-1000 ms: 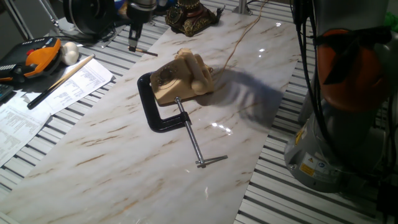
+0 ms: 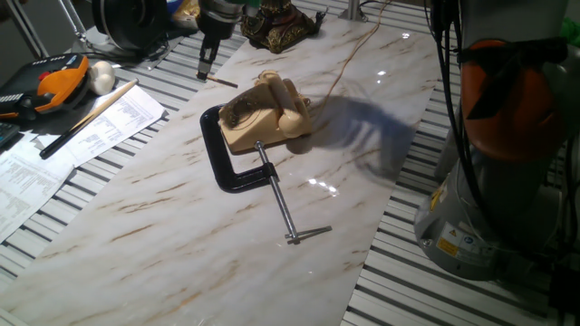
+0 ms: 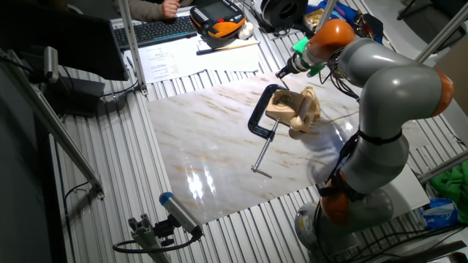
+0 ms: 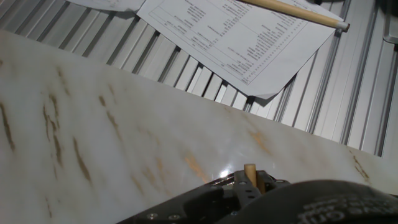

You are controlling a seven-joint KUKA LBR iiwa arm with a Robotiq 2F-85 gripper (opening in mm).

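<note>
My gripper is at the far edge of the marble-patterned board, shut on a thin wooden stick that juts out sideways. The stick's pale end shows between dark fingers at the bottom of the wrist view; its other end is hidden there. A cream rotary telephone rests on the board, close to the gripper. Against its side lies a black C-clamp, its steel screw pointing toward the front. Whether the clamp grips the telephone I cannot tell.
Printed sheets and a longer wooden stick lie on the slatted table, beside an orange-black device. An ornate dark figurine stands behind the telephone. The board's front half is clear but for part of the clamp.
My gripper and the stick it holds have shifted slightly right and toward the front in exterior view 1. The telephone and the clamp stay where they were.
</note>
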